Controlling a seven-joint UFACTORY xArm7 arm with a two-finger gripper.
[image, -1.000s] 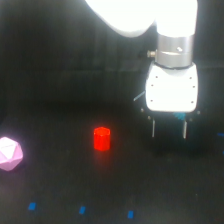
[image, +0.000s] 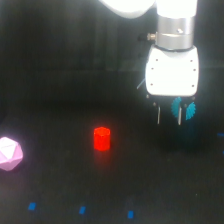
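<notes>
My gripper (image: 169, 120) is at the upper right of the camera view, below the white hand (image: 172, 73). Its two thin fingers point down and stand apart, with a dark gap between them. A small teal object with a jagged outline (image: 189, 109) shows below the hand. The right finger crosses in front of it, and the left finger is clear of it. Whether the gripper touches the teal object cannot be told.
A red block (image: 101, 139) stands alone left of centre. At the left edge lies a pink faceted ball (image: 9, 153). Blue marks (image: 82, 210) dot the dark surface near the front. The middle foreground is free.
The hand has moved up in the view and slightly right. Its fingers are closer together than before. Much more of the teal object shows, where only a sliver of blue did.
</notes>
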